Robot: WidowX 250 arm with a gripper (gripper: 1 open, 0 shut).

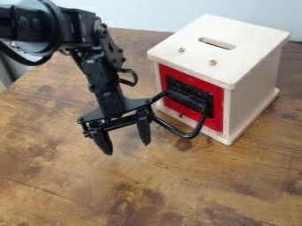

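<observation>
My black gripper (pixel 124 139) hangs over the wooden table at centre left, fingers pointing down and apart, with nothing visible between them. To its right stands a pale wooden box (pixel 242 84) with a slot on its flat top and a red front panel (pixel 172 66) bearing a black fitting. A black U-shaped handle juts from that fitting toward my gripper.
The wooden table (pixel 177 194) is clear in front of the box and below the gripper. A white surface shows beyond the table's edge at the upper left.
</observation>
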